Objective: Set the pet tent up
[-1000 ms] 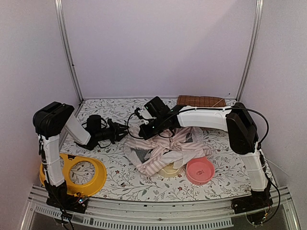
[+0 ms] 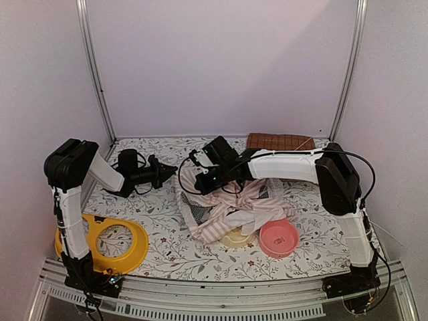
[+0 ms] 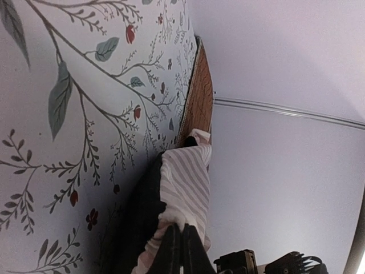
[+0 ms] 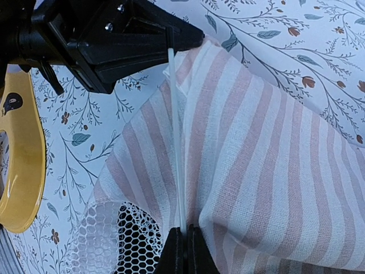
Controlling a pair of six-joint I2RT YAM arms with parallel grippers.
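The pink-striped tent fabric (image 2: 234,207) with mesh panels (image 4: 134,240) lies crumpled mid-table. My left gripper (image 2: 172,170) is shut at the fabric's left edge; in the left wrist view striped cloth is at its fingertips (image 3: 191,240), seemingly pinched. My right gripper is shut on a thin pale rod (image 4: 175,131), which runs across the fabric toward the left gripper.
A yellow ring-shaped piece (image 2: 134,247) lies front left. A pink bowl (image 2: 279,237) and a pale yellow bowl (image 2: 237,239) sit front right. A brown mat (image 2: 274,140) lies at the back right.
My left gripper has risen slightly toward the back, with the fabric's left edge lifted along with it. The right arm is nearly still.
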